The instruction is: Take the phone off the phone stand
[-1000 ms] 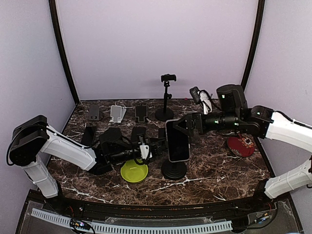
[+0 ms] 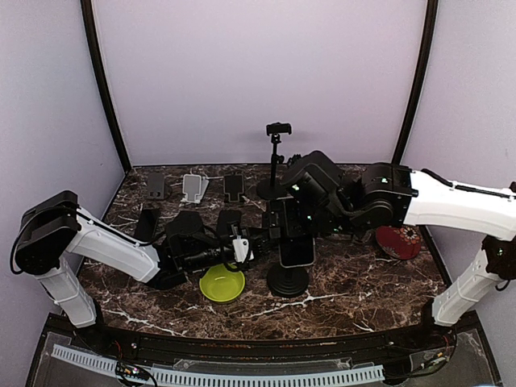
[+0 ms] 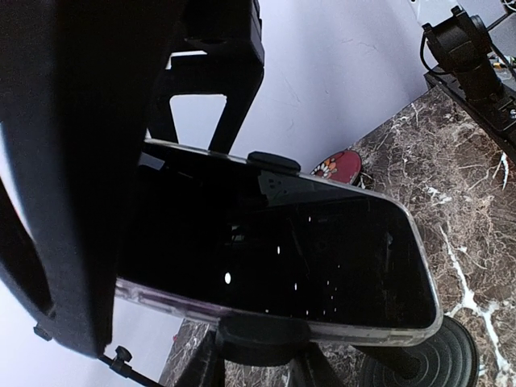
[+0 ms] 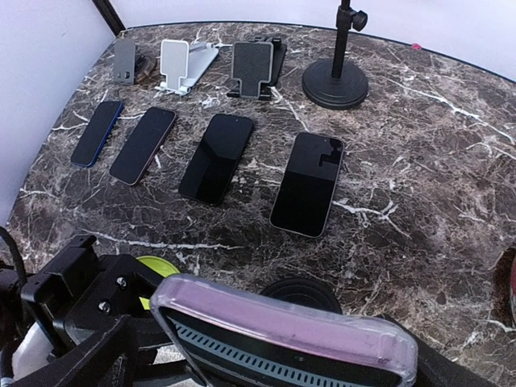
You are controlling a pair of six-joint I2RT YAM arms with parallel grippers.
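The phone [image 2: 296, 251] stands upright on the round black stand [image 2: 287, 282] at the centre of the table; its dark screen [image 3: 274, 242] fills the left wrist view, and its pinkish edge [image 4: 282, 318] is close in the right wrist view. My left gripper [image 2: 266, 238] is at the phone's left side, by the stand's holder; whether it grips anything is hidden. My right gripper [image 2: 292, 216] is over the phone's top, open, with the phone's upper end between or just below its fingers, which are largely hidden.
A green bowl [image 2: 222, 290] sits left of the stand and a red object [image 2: 397, 240] to the right. Several phones [image 4: 306, 184], small stands [image 4: 251, 68] and a tall black pole stand [image 4: 334, 85] occupy the back. The front right is clear.
My right gripper and arm have moved left over the phone's top, covering more of it in the top view. The left arm and phone look unmoved.
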